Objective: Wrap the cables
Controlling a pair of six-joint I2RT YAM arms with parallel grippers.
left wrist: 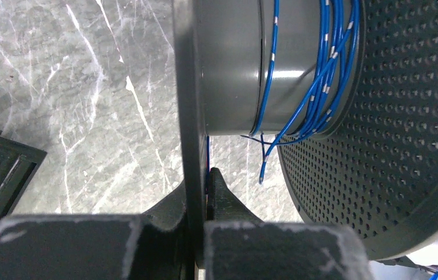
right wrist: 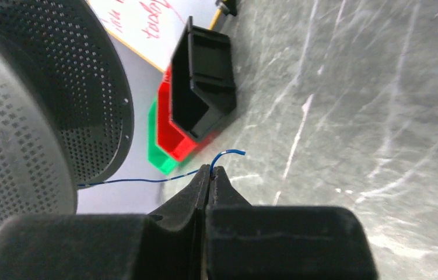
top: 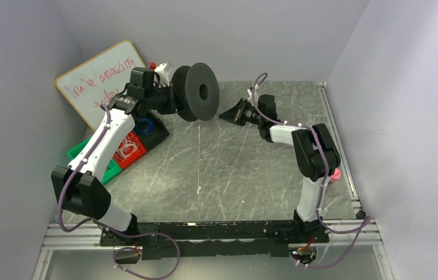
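A dark grey spool [top: 202,93] is held in the air, its left flange pinched at the rim by my shut left gripper. Blue cable [left wrist: 327,70] loops round the spool's core, mostly close to the perforated far flange, with one short end hanging below. In the right wrist view a thin strand of blue cable [right wrist: 132,180] runs from the spool to my right gripper. That gripper is shut on the strand at its fingertips, and a short curved cable end pokes out beyond them. From above, the right gripper stands just right of the spool.
Under the left arm lie a black bin [top: 152,133] with blue cable, a red bin [top: 132,153] with pale cable and a green bin [top: 111,171]. A whiteboard [top: 97,79] leans at the back left. A pink object [top: 335,175] sits at right. The middle tabletop is clear.
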